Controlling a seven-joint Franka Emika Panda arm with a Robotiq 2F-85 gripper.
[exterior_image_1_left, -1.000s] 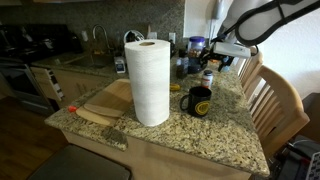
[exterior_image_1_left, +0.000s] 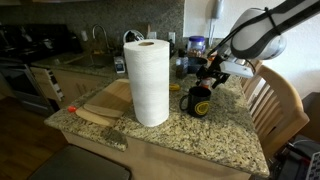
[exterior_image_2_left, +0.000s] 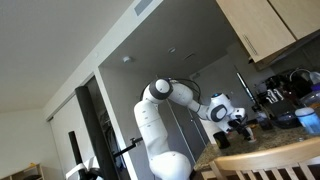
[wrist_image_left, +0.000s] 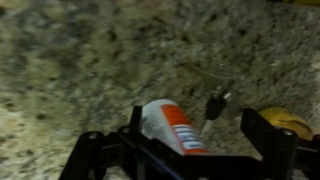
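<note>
A small bottle with a white cap and an orange-and-white label (wrist_image_left: 183, 130) lies between the fingers of my gripper in the wrist view, nearer the left one. The fingers stand apart, with space visible on the right side. In exterior view 1 my gripper (exterior_image_1_left: 208, 76) is low over the counter, just behind a black mug (exterior_image_1_left: 198, 103) with a yellow emblem. There the arm and mug mostly hide the bottle. Whether the fingers touch it cannot be told.
A paper towel roll (exterior_image_1_left: 148, 85) stands left of the mug, with a cutting board (exterior_image_1_left: 112, 97) beyond it. Jars (exterior_image_1_left: 196, 45) stand at the back. A wooden chair (exterior_image_1_left: 283, 100) borders the counter's right. A yellow object (wrist_image_left: 288, 121) lies near my right finger.
My gripper has come down and toward the counter's front, from above and behind the bottle to beside it. The mug and paper towel roll have stayed put.
</note>
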